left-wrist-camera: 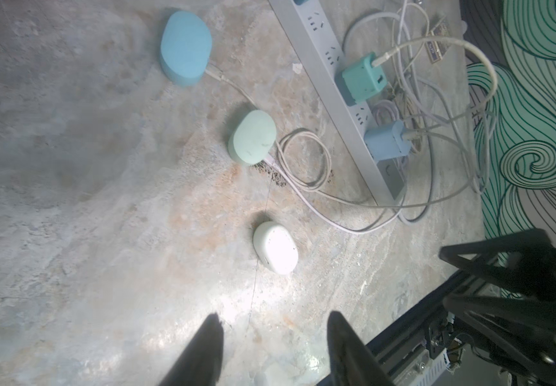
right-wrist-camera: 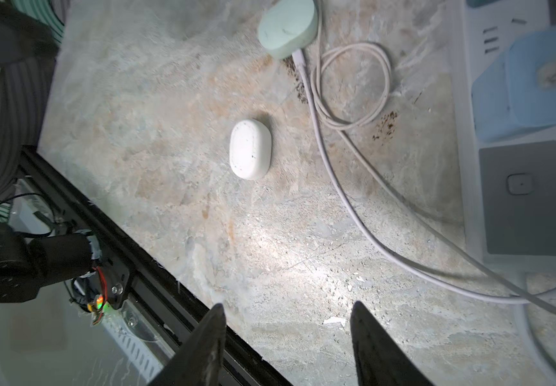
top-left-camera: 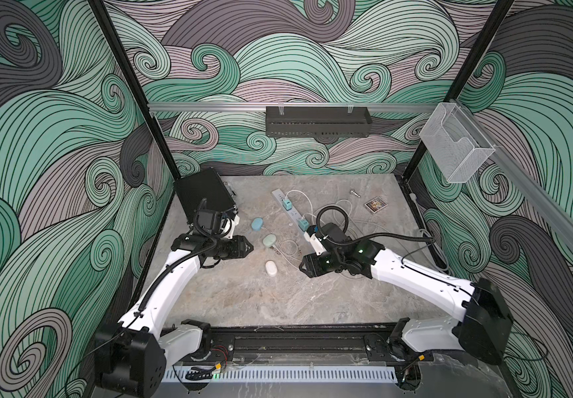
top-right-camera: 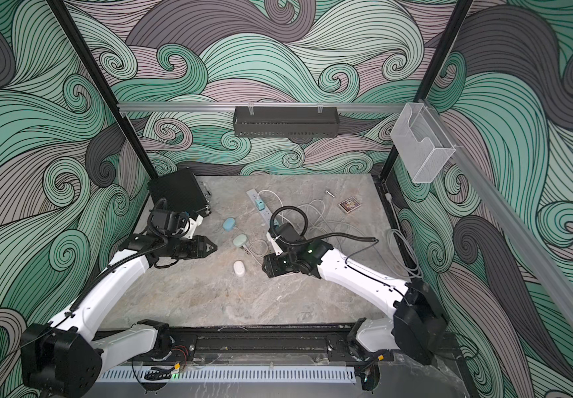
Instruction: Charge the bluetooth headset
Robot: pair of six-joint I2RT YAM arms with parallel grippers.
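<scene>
A white earbud case lies by itself on the grey tabletop, with no cable at it; in the right wrist view the same white case point(right-wrist-camera: 250, 149) is above the fingers. Behind it sits a pale green case point(left-wrist-camera: 252, 137) with a white cable plugged in, and farther left a blue case point(left-wrist-camera: 186, 48), also with a cable at its end. My left gripper point(top-left-camera: 245, 248) hovers to the left of the white case, fingers part open and empty. To its right, my right gripper point(top-left-camera: 308, 268) stands open, nothing between its fingers.
A power strip point(left-wrist-camera: 345, 96) carries a teal adapter point(left-wrist-camera: 362, 77) and a blue adapter point(left-wrist-camera: 388, 140). Looped white cables point(right-wrist-camera: 355, 122) run beside it. A black box point(top-left-camera: 201, 192) stands at the back left. The front of the table is clear.
</scene>
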